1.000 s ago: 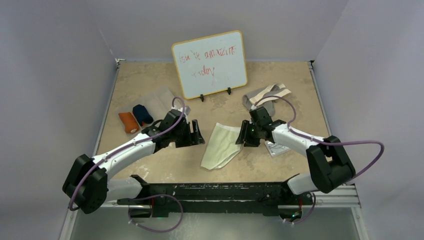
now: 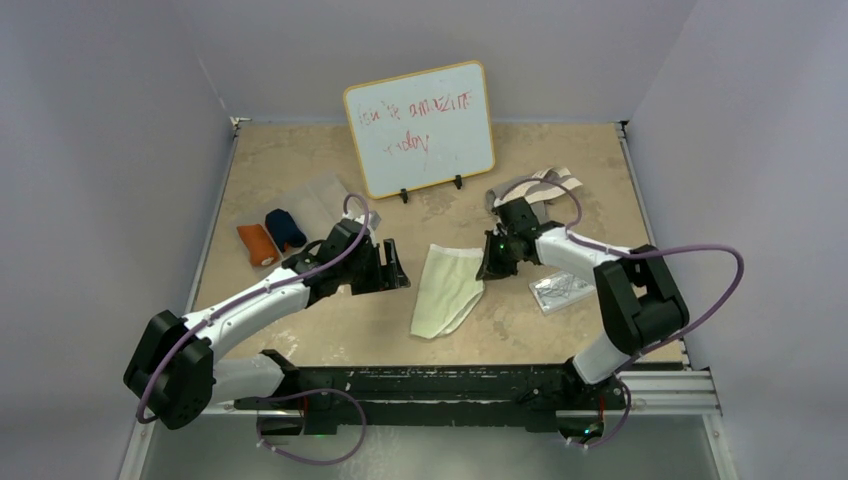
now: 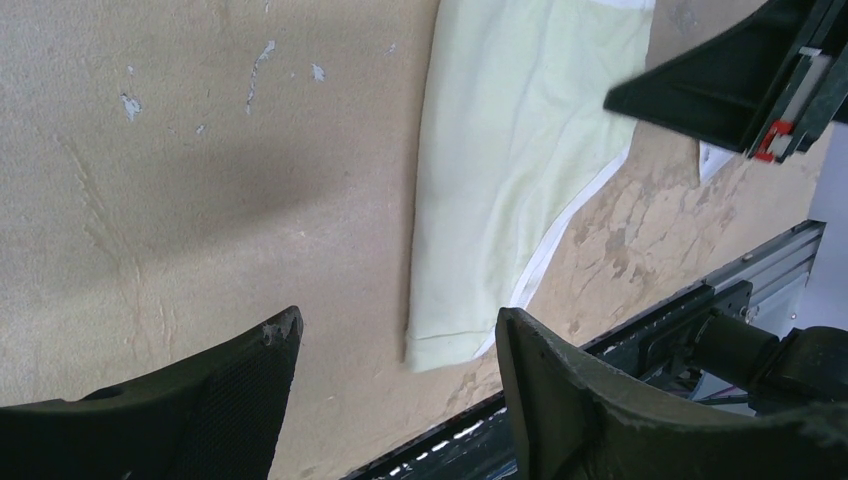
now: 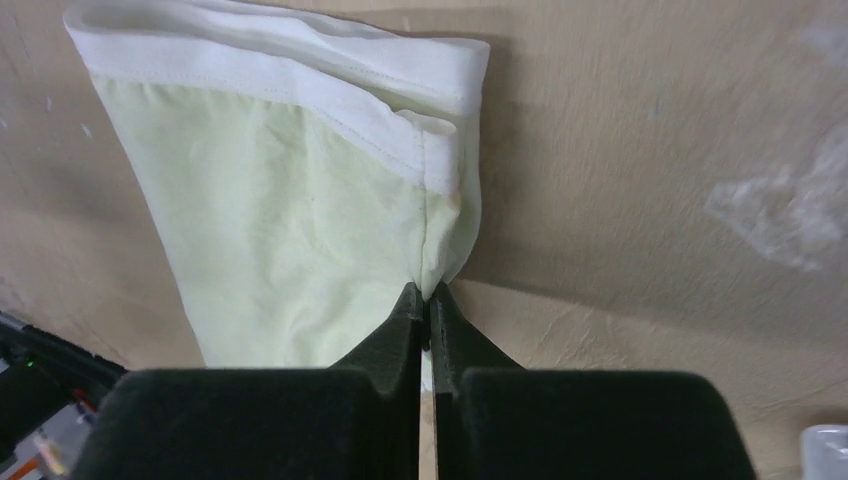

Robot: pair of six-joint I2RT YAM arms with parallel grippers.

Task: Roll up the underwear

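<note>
The pale yellow underwear (image 2: pixel 443 295) lies folded flat on the table, white waistband at the back. My right gripper is shut on its right edge, where the cloth is pinched into a ridge at the fingertips. My left gripper stands open to the left of the cloth, with nothing in its fingers; the underwear (image 3: pixel 500 180) lies beyond it in that wrist view.
A whiteboard (image 2: pixel 418 125) stands at the back. Orange (image 2: pixel 256 243) and navy (image 2: pixel 285 228) items lie on a grey mat at left, grey striped cloth (image 2: pixel 534 187) at back right, a clear case (image 2: pixel 560 292) at right. The middle-back table is taken up by the whiteboard.
My right gripper has shut on the cloth's right edge and shifted slightly; the underwear's lower end has moved a little to the right. The left arm is still.
</note>
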